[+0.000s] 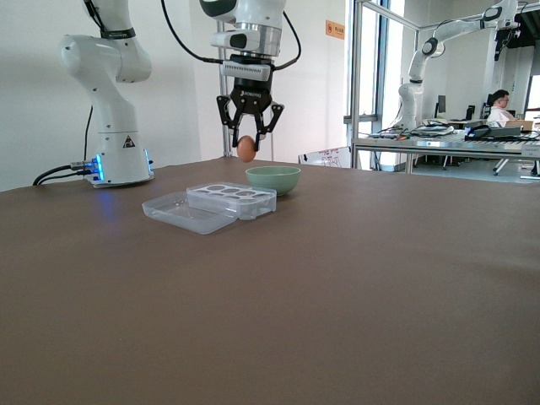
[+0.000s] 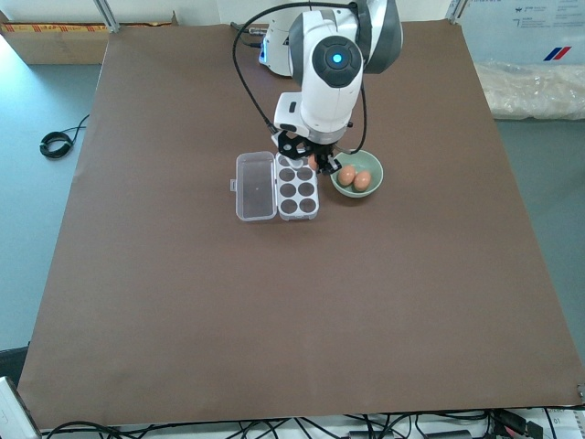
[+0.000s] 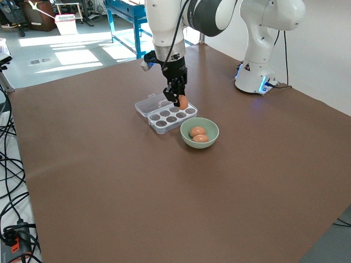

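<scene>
My gripper (image 1: 247, 139) is shut on a brown egg (image 1: 246, 149), held in the air above an open clear egg box (image 1: 232, 199) with a tray of round holes and a lid (image 2: 257, 187) lying open. In the right view the egg (image 3: 183, 103) hangs over the tray's back edge. A green bowl (image 2: 357, 187) stands beside the box with two more eggs, one (image 3: 197, 131) behind the other (image 3: 201, 138).
The robot base (image 1: 122, 164) stands at the back of the brown table (image 2: 292, 320). The front and sides of the table are clear. Cables lie beyond its edge.
</scene>
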